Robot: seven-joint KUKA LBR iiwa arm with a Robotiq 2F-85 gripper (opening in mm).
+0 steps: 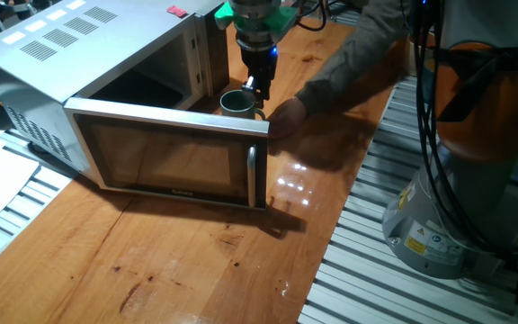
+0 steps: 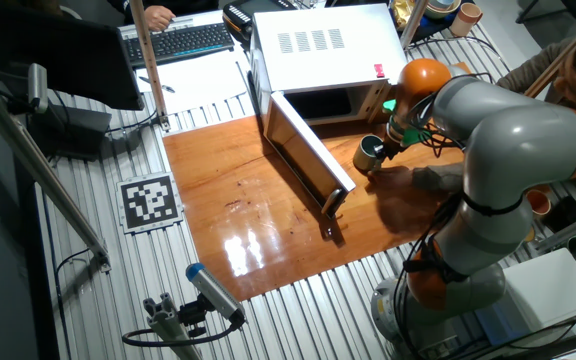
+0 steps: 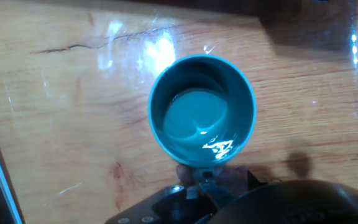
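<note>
A green mug [image 1: 238,104] stands upright behind the open microwave door, which hides its lower part in exterior view 1. From above, the wrist view shows the mug [image 3: 202,115] with its handle side towards my gripper. My fingertips are close to the handle; whether they are closed on it cannot be made out. A person's hand [image 1: 286,118] is at the mug's handle side, with fingertips showing below the rim in the wrist view. The microwave [image 2: 330,50] has its door [image 2: 308,152] swung wide open, and its cavity is dark.
The person's sleeved arm [image 1: 352,63] reaches in from the right, close to my gripper. The microwave door juts out over the wooden table [image 1: 178,261]. In front of the door the tabletop is clear. A marker board [image 2: 150,201] lies off to the left.
</note>
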